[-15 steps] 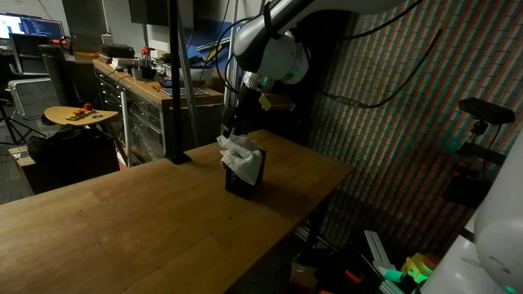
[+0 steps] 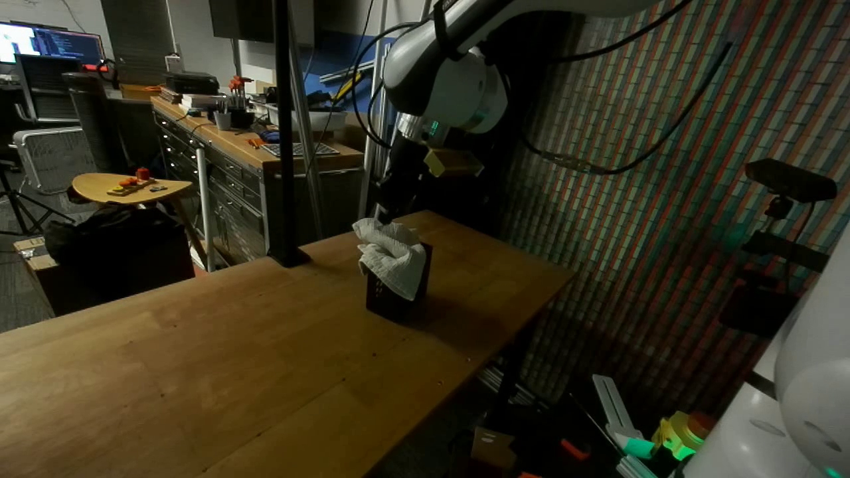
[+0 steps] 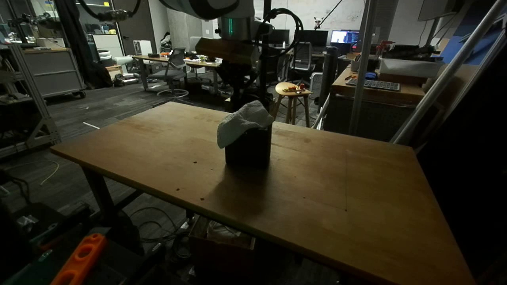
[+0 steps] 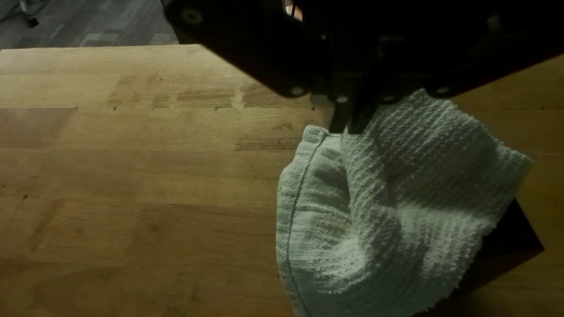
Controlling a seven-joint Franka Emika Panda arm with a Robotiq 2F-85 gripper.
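A pale, ribbed cloth [image 4: 423,174] is draped in folds over the top of a dark box [image 2: 388,301], hanging down its sides. In the second exterior view the cloth [image 3: 244,124] covers the upper left of the box [image 3: 248,148]. My gripper is shut, pointing down at the cloth's upper edge. Its tips overlap the cloth in the wrist view, and no fold clearly shows between them. From outside, the gripper [image 2: 384,214] is dark against a dark background, just above the cloth. What lies inside the box is hidden.
The wooden table [image 2: 239,358] is bare around the box, with wide free room in the first exterior view's foreground. A black post [image 2: 283,159] rises at its far edge. A cable [image 2: 637,163] hangs at the right beside a striped wall.
My arm and gripper have shifted slightly to the right in the first exterior view, over the cloth's top. The cloth and box look almost the same.
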